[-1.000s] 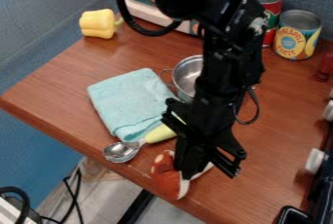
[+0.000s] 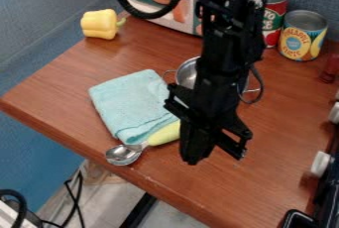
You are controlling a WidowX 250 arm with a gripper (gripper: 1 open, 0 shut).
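My gripper (image 2: 209, 144) hangs low over the front of the wooden table (image 2: 265, 177), right of a light blue folded cloth (image 2: 126, 103). Whether its fingers are open or shut is unclear against the black body, and nothing shows between them. A metal spoon (image 2: 123, 154) lies at the cloth's front, beside a pale yellow object (image 2: 165, 133). A metal pot (image 2: 185, 73) stands behind the arm, partly hidden. No orange and white object is visible at the front edge.
A yellow piece (image 2: 99, 23) sits at the back left. Two cans (image 2: 302, 36) stand at the back right, near a toaster-like appliance (image 2: 175, 16). Black equipment (image 2: 315, 212) lines the right edge. The left part of the table is otherwise clear.
The orange and white object that was under my gripper at the table's front edge is out of sight. The gripper has shifted slightly up.
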